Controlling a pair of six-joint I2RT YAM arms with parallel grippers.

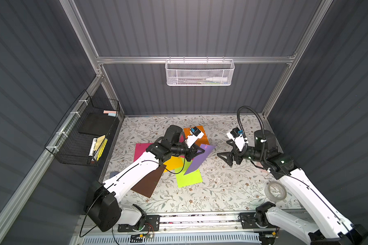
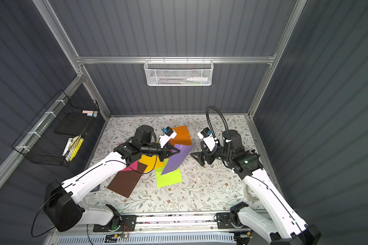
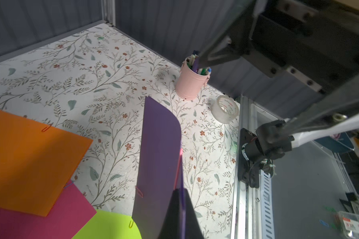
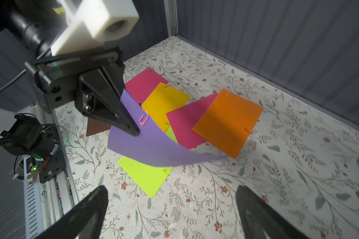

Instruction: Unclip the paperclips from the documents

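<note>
My left gripper is shut on a purple sheet (image 3: 157, 151), holding it raised above the table. A pink paperclip (image 4: 143, 118) sits on that sheet near the gripper. My right gripper stands open just right of the purple sheet, with nothing between its fingers. On the table lie orange (image 4: 227, 119), pink (image 4: 187, 119), yellow (image 4: 155, 103), lime (image 4: 141, 175) and brown (image 2: 124, 183) sheets. Paperclips show on the orange (image 3: 45, 128) and lime (image 3: 130, 224) sheets, among others.
A pink pen cup (image 3: 189, 85) and a tape roll (image 3: 225, 113) stand on the right of the floral table (image 2: 208, 183). A black wire basket (image 1: 85, 138) hangs on the left wall, a white mesh basket (image 1: 199, 75) at the back. The table's front centre is clear.
</note>
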